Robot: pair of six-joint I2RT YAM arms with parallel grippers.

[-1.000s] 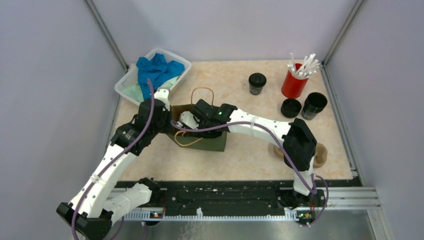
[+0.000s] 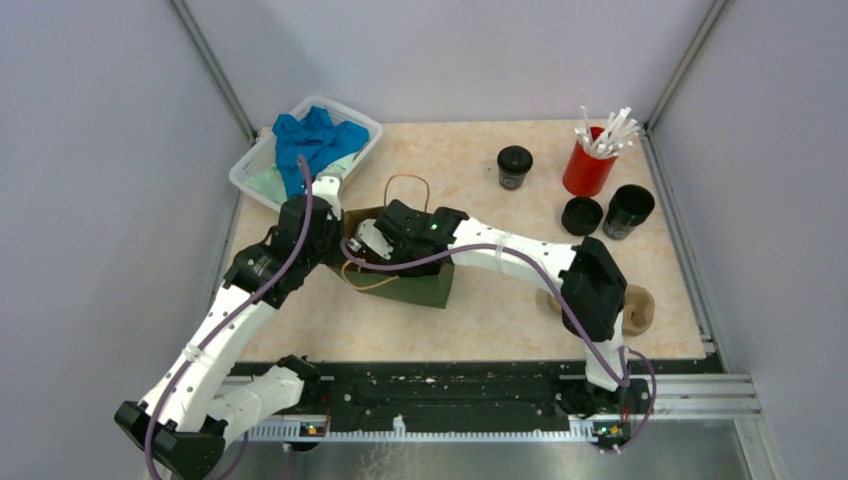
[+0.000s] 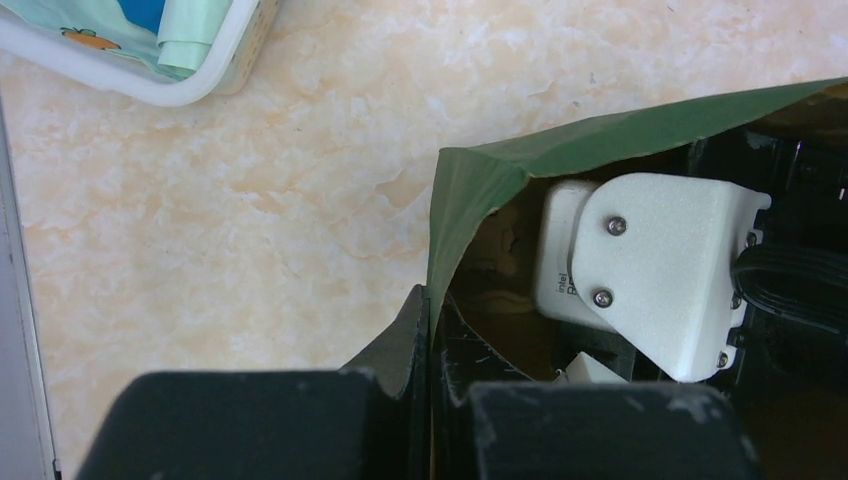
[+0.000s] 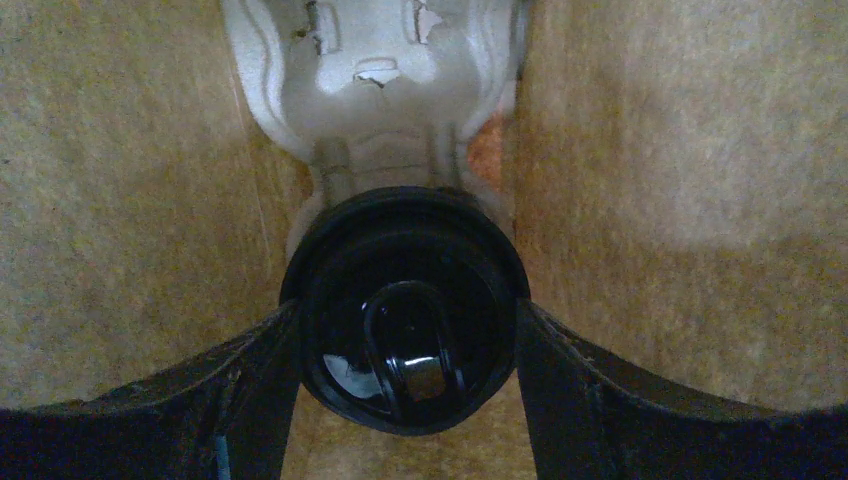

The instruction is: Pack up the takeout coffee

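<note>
A green paper bag with rope handles stands open on the table. At its left end my left gripper is shut on the bag's thin wall, seen edge-on in the left wrist view. My right gripper is down inside the bag, part open around a black lidded cup, a fingertip at each side of the lid; whether it grips it is unclear. The cup sits in a pale carton cup holder, whose other compartment is empty.
A white basket with cloths stands at back left. A small black cup, a red straw holder, a dark tumbler, a black container and a cardboard tray are at right. The front table is clear.
The right arm has shifted very slightly, and the bag's front side and handle sit a little lower. The left arm has hardly moved.
</note>
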